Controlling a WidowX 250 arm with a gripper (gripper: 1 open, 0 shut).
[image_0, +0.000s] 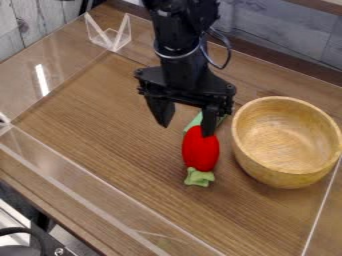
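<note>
My black gripper (187, 112) hangs over the centre of the wooden table, open, its two fingertips pointing down on either side, just above a red oval object (201, 148). A green piece (201, 178) sticks out below the red object, and more green shows above it, partly hidden by the gripper.
A tan bowl (283, 140) sits to the right of the red object. A clear plastic item (110, 32) stands at the back left by the table's edge. The left and front of the table (94, 180) are bare. Black cables show at the bottom left corner.
</note>
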